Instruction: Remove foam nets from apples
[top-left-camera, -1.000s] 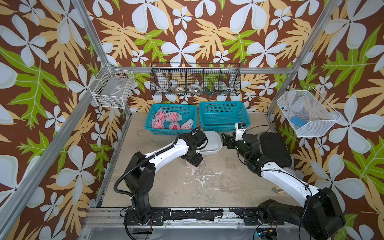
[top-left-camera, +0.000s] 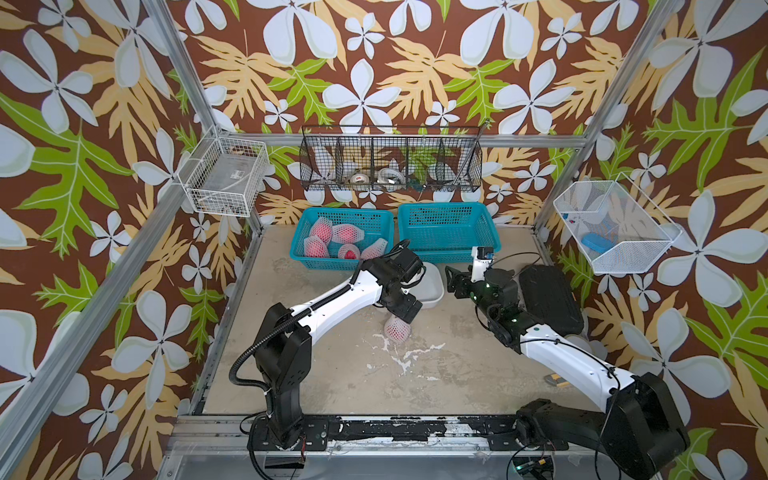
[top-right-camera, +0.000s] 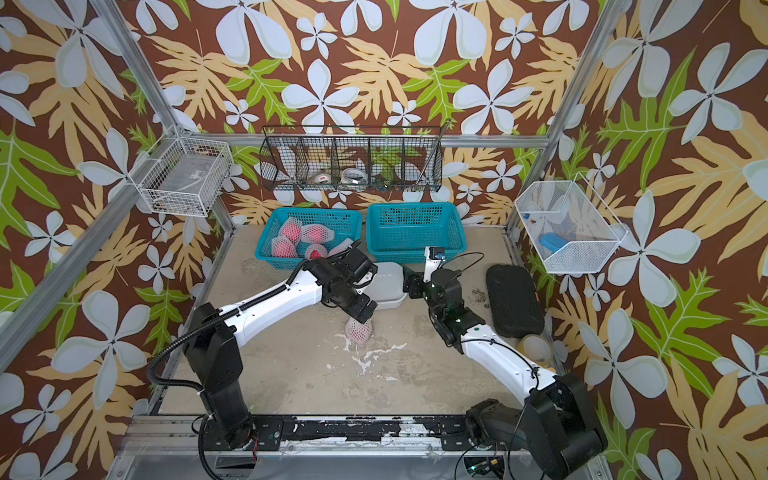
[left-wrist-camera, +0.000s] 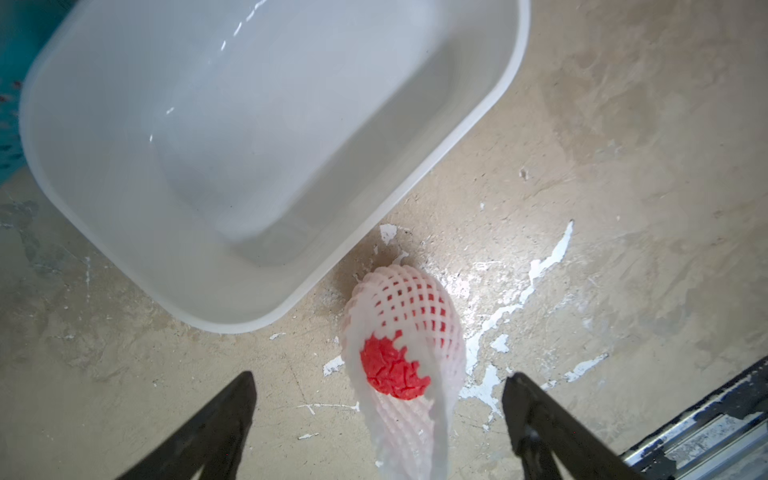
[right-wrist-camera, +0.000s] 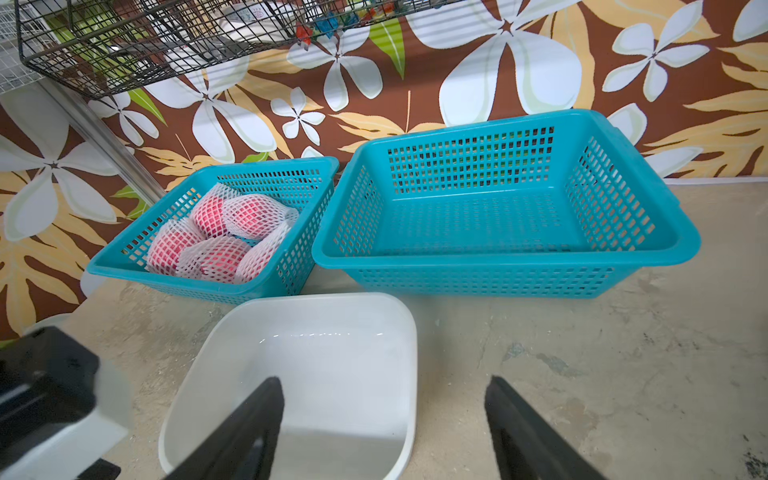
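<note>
An apple in a pink-white foam net (left-wrist-camera: 404, 320) lies on the table just in front of the white tray (top-left-camera: 425, 292), red fruit showing through a gap. My left gripper is open above it, a finger on either side in the wrist view, apart from it. My right gripper hangs right of the tray, fingers apart with nothing between them. More netted apples (right-wrist-camera: 256, 216) lie in the left teal basket (top-left-camera: 300, 244).
The right teal basket (right-wrist-camera: 480, 220) is empty. A black pad (top-right-camera: 512, 300) lies at the table's right. Wire baskets (top-left-camera: 224, 176) hang on the frame. The front of the table is mostly clear.
My left arm has shifted about over the netted apple and is now higher, uncovering more of it in the top left view. The right arm has barely moved.
</note>
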